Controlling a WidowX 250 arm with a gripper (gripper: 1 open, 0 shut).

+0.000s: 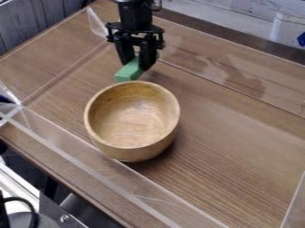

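My gripper (pixel 136 57) is at the top centre of the camera view, shut on a green block (pixel 128 70) that angles down and to the left beneath it, at or very near the wooden table. Just in front of the block stands a round wooden bowl (pixel 131 142), its inside empty. The fingertips are dark and partly merge with the arm, so their exact edges are hard to see.
The brown wooden table (pixel 226 134) is clear to the right of the bowl and at the left. Clutter lies beyond its edges at the back right, the left and the lower left.
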